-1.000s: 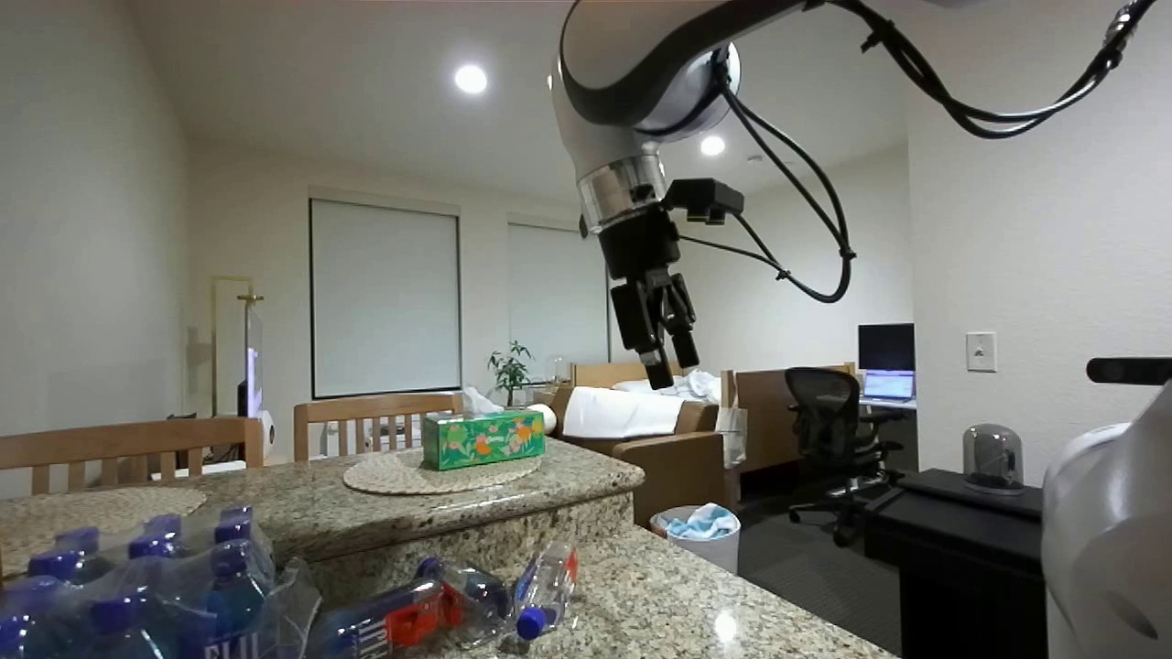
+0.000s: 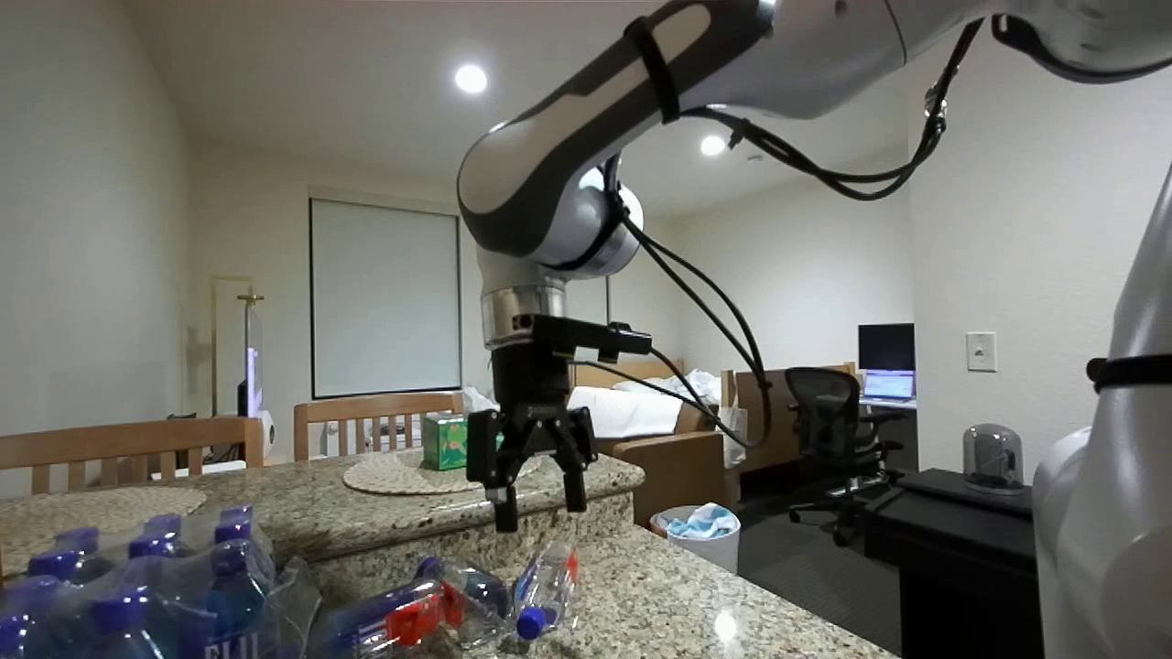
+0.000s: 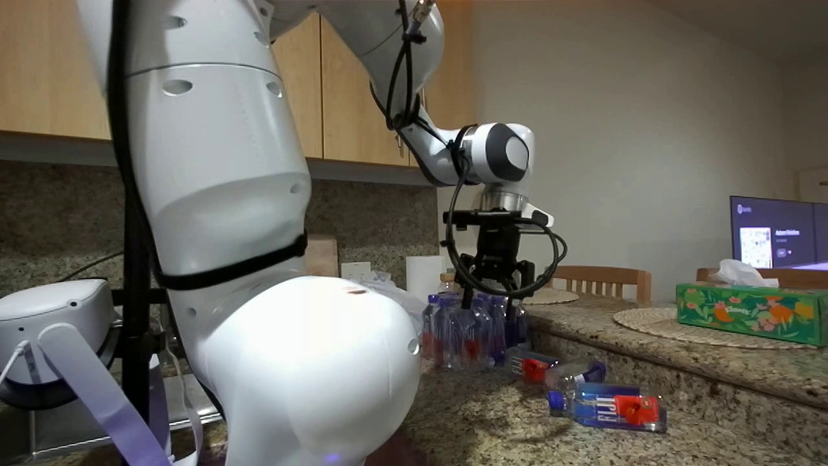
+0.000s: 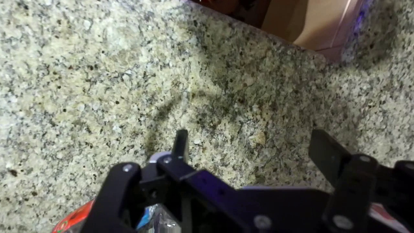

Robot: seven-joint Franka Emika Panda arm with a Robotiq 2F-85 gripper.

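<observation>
My gripper (image 2: pixel 540 509) points down, its fingers spread wide with nothing between them. In exterior view 1 it hangs above and in front of the clear bottles lying on the granite counter: one with a blue cap (image 2: pixel 533 622), another with a red label (image 2: pixel 412 619), and a third between them. Exterior view 2 shows a lying bottle with a red flower label (image 3: pixel 638 409) nearest that camera. Bare granite fills the gap between the fingertips in the wrist view. A red-labelled bottle (image 4: pixel 75 217) shows partly at the lower left there, mostly hidden by the gripper.
Several upright bottles in plastic wrap (image 2: pixel 154 582) stand at the lower left. A green tissue box (image 3: pixel 749 310) sits on a woven mat on the raised ledge (image 3: pixel 776 369). An open-topped box-like thing (image 4: pixel 324 23) is at the wrist view's top edge. Counter between it and the gripper is clear.
The arm has moved left and down in exterior view 1, with the gripper turned more upright and its fingers appearing farther apart. It now partly hides the tissue box. The bottles have not moved.
</observation>
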